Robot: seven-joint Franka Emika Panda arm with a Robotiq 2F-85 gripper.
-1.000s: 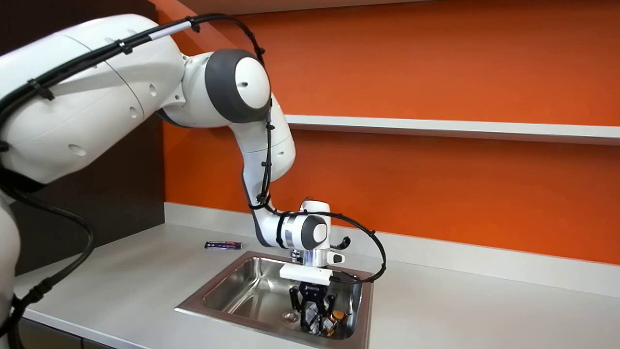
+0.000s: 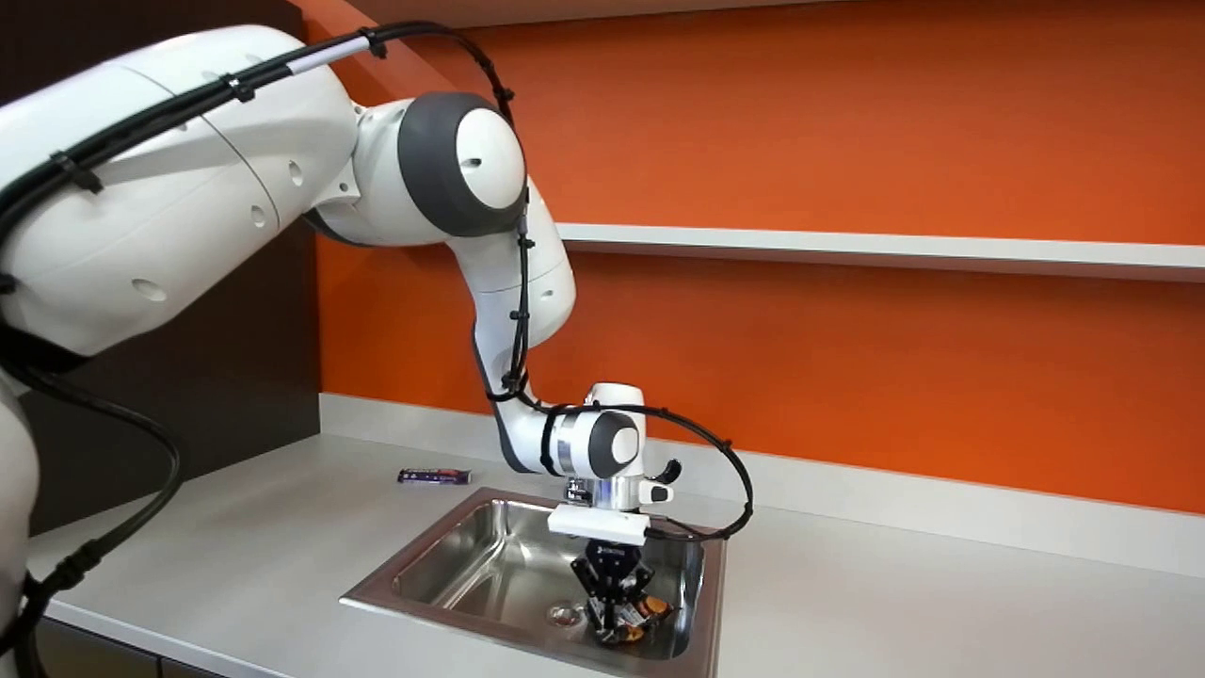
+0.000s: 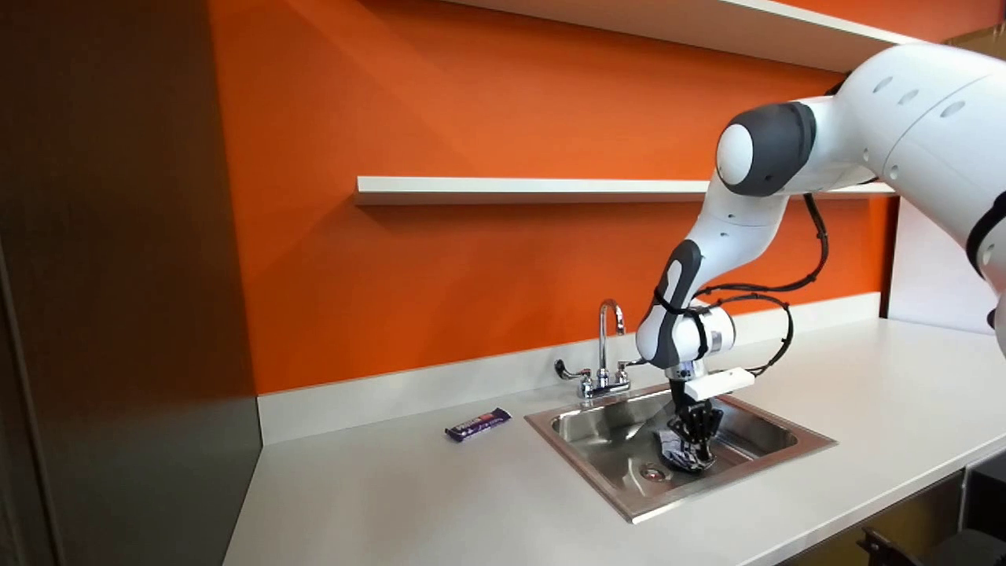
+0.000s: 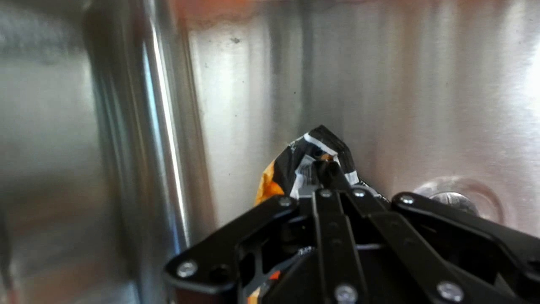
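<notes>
In the wrist view, a crumpled black, white and orange wrapper (image 4: pixel 320 141) lies in the steel sink, partly hidden by my gripper. The fingers are together, with their tips against the wrapper; whether a fold of its film is pinched between them cannot be seen. Exterior view 1 has my gripper (image 2: pixel 613 628) low in the right part of the basin, with orange bits of the wrapper (image 2: pixel 652 608) beside it. The silvery wrapper (image 3: pixel 673 449) shows left of the gripper (image 3: pixel 699 454) in exterior view 2.
The sink's rim (image 2: pixel 429 548) and walls surround the gripper, and its drain (image 3: pixel 651 472) is close by. A faucet (image 3: pixel 603 349) rises behind the basin. On the counter to the left lies a purple bar (image 3: pixel 478 424). Wide stretches of counter are clear either side.
The gripper's fingers have come together from being open around the wrapper. The hand has risen slightly and shifted a little to the right in exterior view 1.
</notes>
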